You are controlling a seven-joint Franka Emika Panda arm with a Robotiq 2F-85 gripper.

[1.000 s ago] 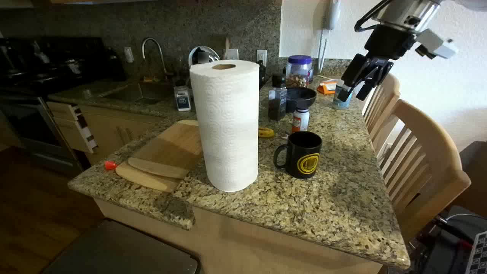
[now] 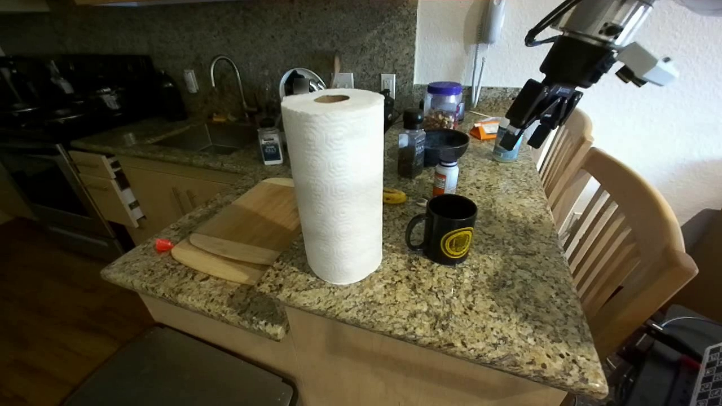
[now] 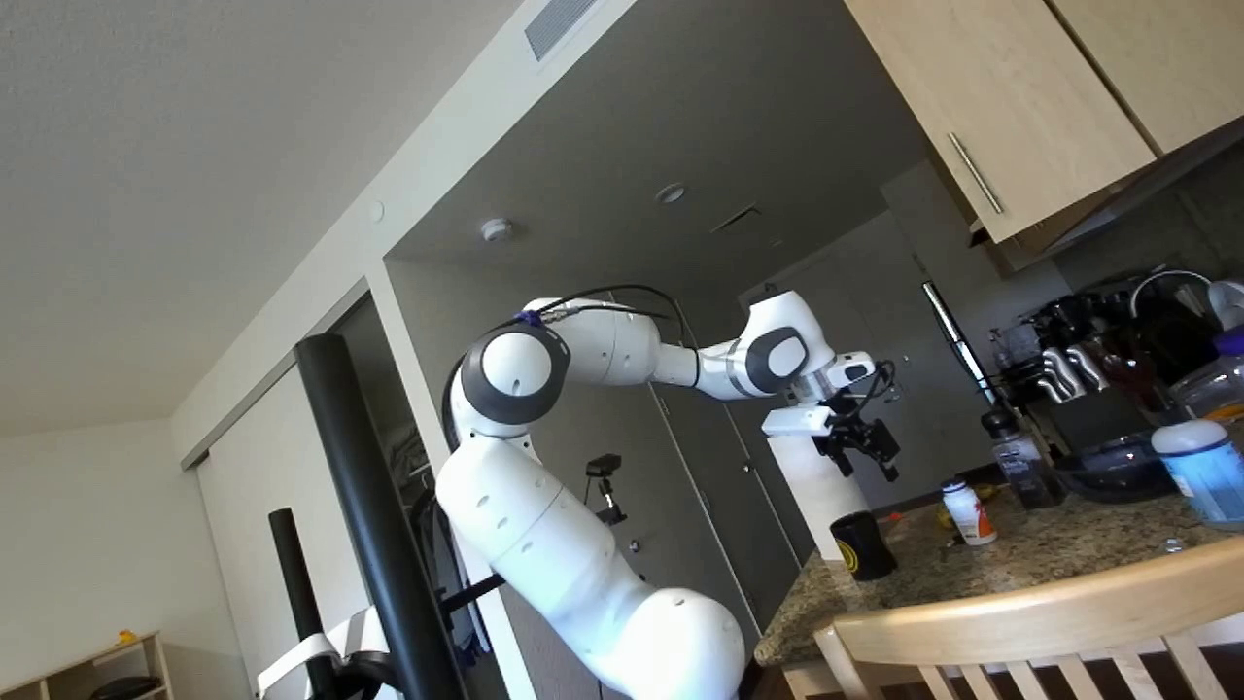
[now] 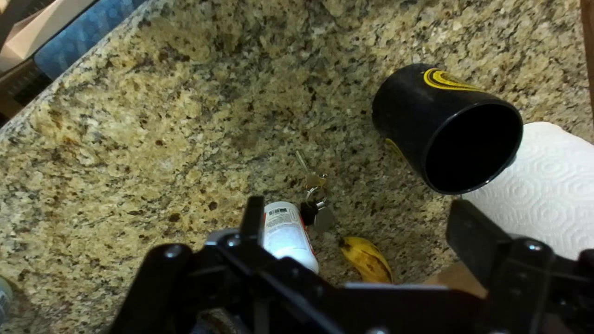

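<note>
My gripper [image 2: 525,141] hangs in the air above the counter's chair side, its fingers pointing down. In the wrist view the two black fingers [image 4: 255,220] stand wide apart, so it is open, and nothing is held. A black mug [image 4: 409,119] with a yellow emblem stands upright on the counter, beyond the fingertips in that view. The white pill bottle [image 4: 287,234] shows beside one finger, well below it. A paper towel roll [image 2: 335,189] stands upright to the left of the mug in exterior view 1. Keys [image 4: 314,181] and a banana [image 4: 366,259] lie near the bottle.
Behind the bottle stand a pepper grinder [image 2: 410,149], a dark bowl [image 2: 447,145] and a lidded jar [image 2: 443,108]. Cutting boards [image 2: 250,220] lie left of the roll. Wooden chairs [image 2: 629,223] line the right edge. The counter's front right is bare.
</note>
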